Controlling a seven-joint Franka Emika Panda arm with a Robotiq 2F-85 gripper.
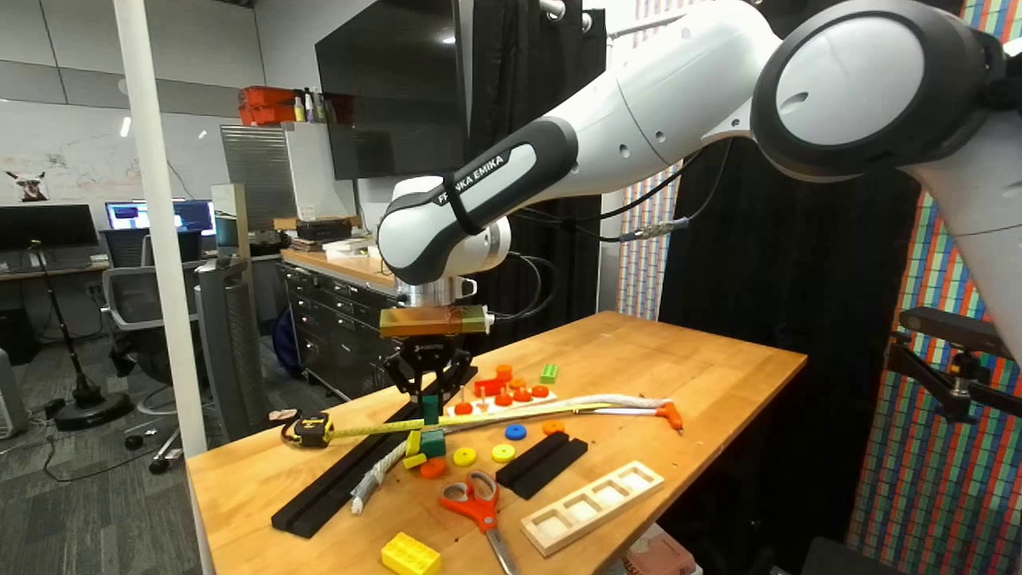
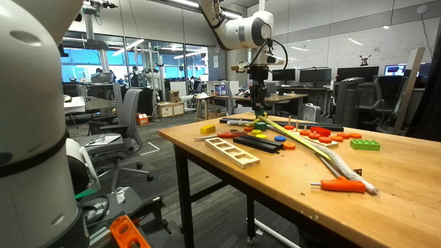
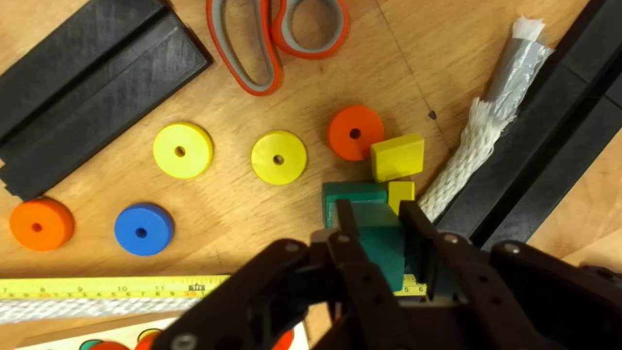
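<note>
My gripper (image 1: 429, 383) is shut on a dark green block (image 3: 382, 251), which it carries upright above the table, as seen in exterior view 1. Beneath it, a second green block (image 3: 351, 189) rests on the wood, partly covered by the held one in the wrist view. Two yellow blocks, a larger one (image 3: 399, 157) and a smaller one (image 3: 401, 192), lie close by the resting green block. Whether the held block touches the resting one cannot be told for certain. Part of the held block is hidden by my fingers (image 3: 414, 224).
A yellow tape measure strip (image 1: 374, 428) and a white rope (image 3: 460, 169) run close to the blocks. Around lie orange scissors (image 1: 470, 501), black rails (image 1: 541, 464), several coloured discs and a wooden tray (image 1: 592, 505). Bare tabletop (image 1: 661, 354) shows at the far right.
</note>
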